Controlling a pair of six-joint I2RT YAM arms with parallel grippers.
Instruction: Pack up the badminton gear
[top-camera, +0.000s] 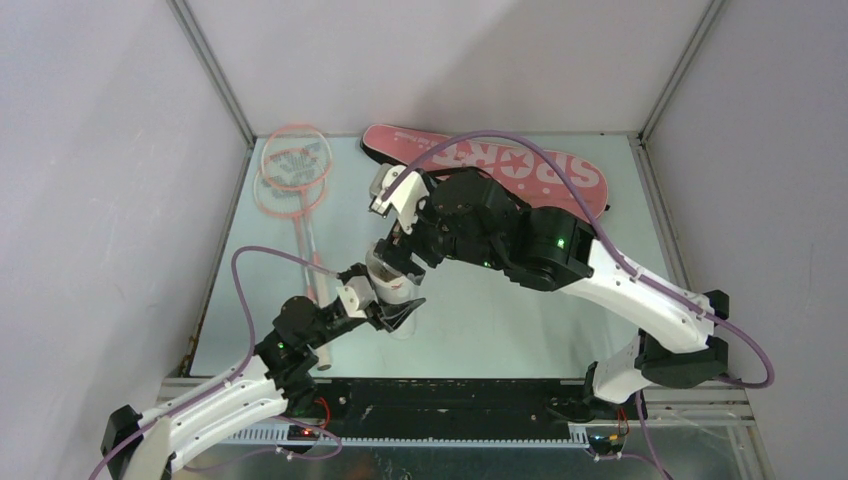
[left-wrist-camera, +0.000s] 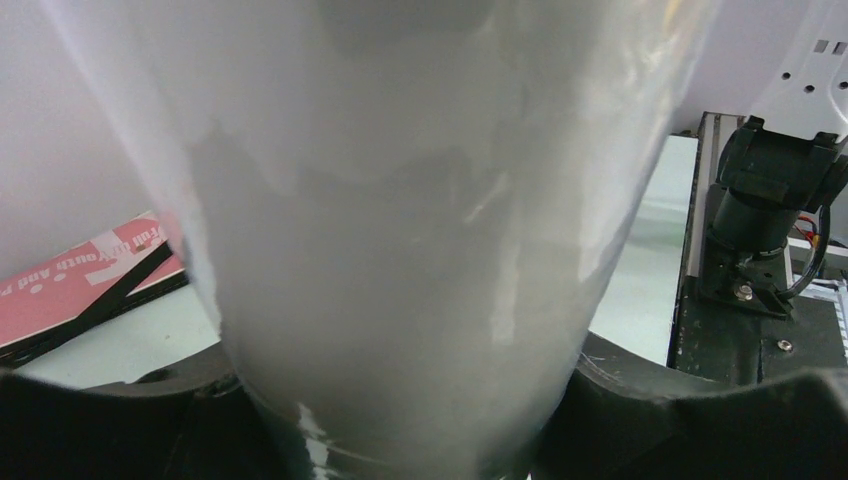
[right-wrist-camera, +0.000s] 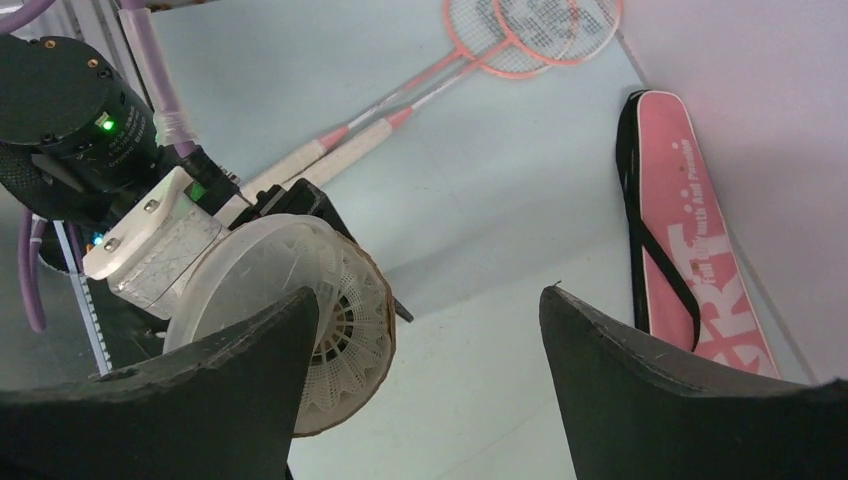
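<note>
My left gripper (top-camera: 385, 300) is shut on a white shuttlecock tube (left-wrist-camera: 420, 200), held upright near the middle front of the mat. In the right wrist view the tube's open top (right-wrist-camera: 350, 370) shows shuttlecocks inside. My right gripper hangs open over the tube's mouth, its left finger over the rim. Two pink rackets (top-camera: 296, 160) lie crossed on the left, heads toward the back. The pink racket bag (top-camera: 550, 180) with a black strap lies along the back wall, partly hidden by the right arm in the top view.
The pale mat (top-camera: 510, 330) is clear at front right below the right arm. Walls enclose the back and both sides. The racket handles run forward behind the left gripper.
</note>
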